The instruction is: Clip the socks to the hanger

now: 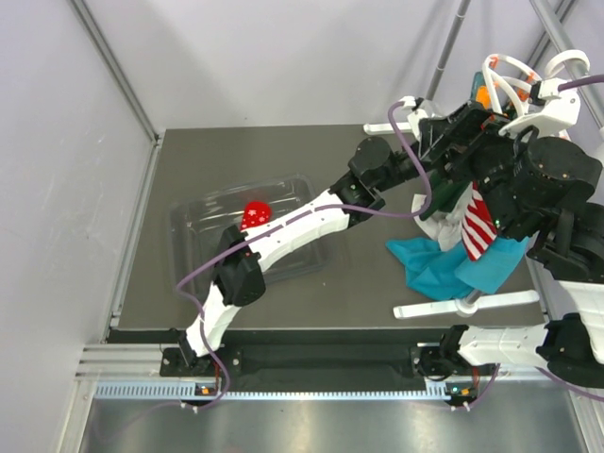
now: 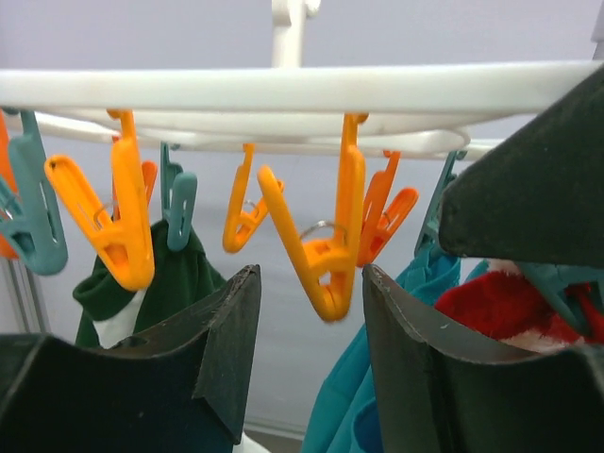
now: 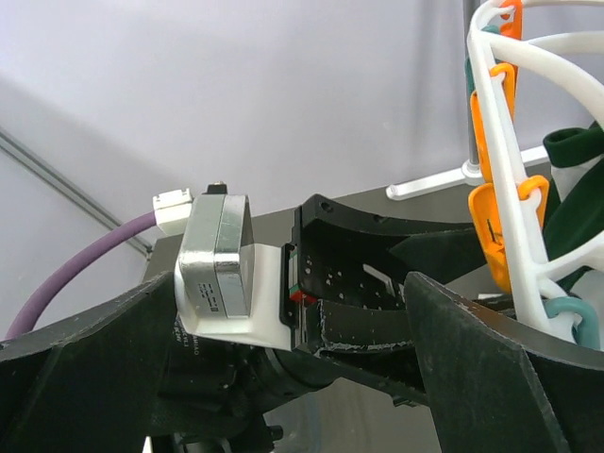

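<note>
The white hanger carries orange and teal clips. My left gripper stands open, its fingertips either side of and just below an orange clip. My right gripper is open, its fingers wide in the right wrist view, beside the hanger and facing my left arm. Socks hang below: dark green, turquoise, red, and red-striped in the top view. A red spotted sock lies in the clear bin.
The clear bin stands on the left of the grey floor. Metal poles with white feet hold the hanger on the right. Both arms crowd the hanger; the floor at upper left is clear.
</note>
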